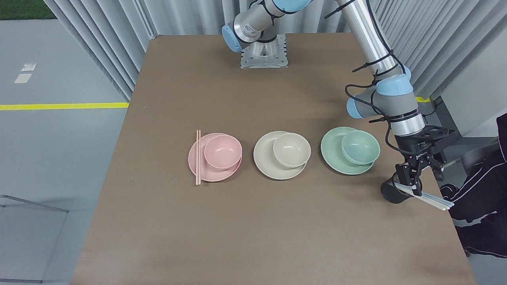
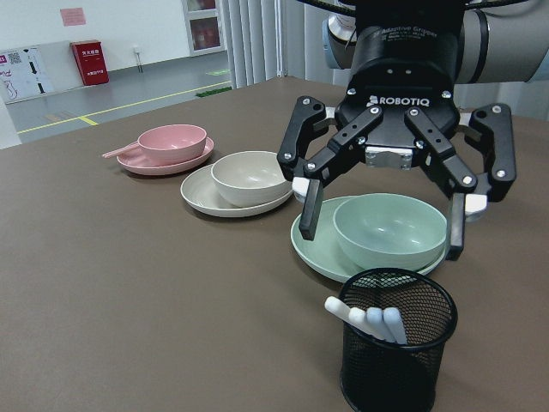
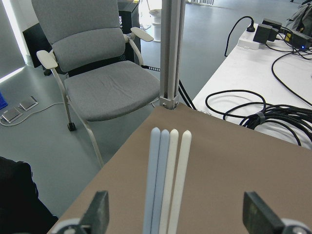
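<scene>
My gripper (image 2: 382, 215) is open above the black mesh pen holder (image 2: 395, 360) at the table's right edge, nothing between its fingers. Blue and white chopsticks (image 3: 165, 180) lean out of the holder side by side. The green bowl (image 1: 361, 146) on its plate is behind the holder. To its left are a white bowl (image 1: 292, 148) on a plate and a pink bowl (image 1: 223, 152) on a plate, with pink chopsticks (image 1: 198, 157) on that plate's left side.
The front and back of the brown table (image 1: 261, 228) are clear. A person's dark-clothed leg (image 1: 485, 223) is beside the right edge. Coiled cables (image 3: 273, 117) lie on a white surface beyond a metal post.
</scene>
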